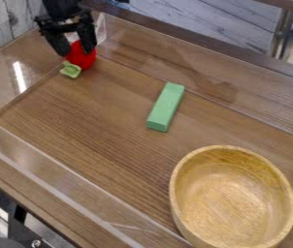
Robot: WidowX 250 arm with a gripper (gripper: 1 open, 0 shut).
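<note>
The black gripper [69, 34] is at the top left of the camera view, open, its fingers above and around a red object [81, 58]. A small light green piece [70, 70] lies at the lower left of the red object. A longer green block [165, 107] lies near the middle of the table. An empty yellow bowl [231, 201] stands at the lower right. Whether the fingers touch the red object cannot be told.
The wooden table [97, 145] is clear in its lower left. A raised light edge [266, 24] runs along the back right.
</note>
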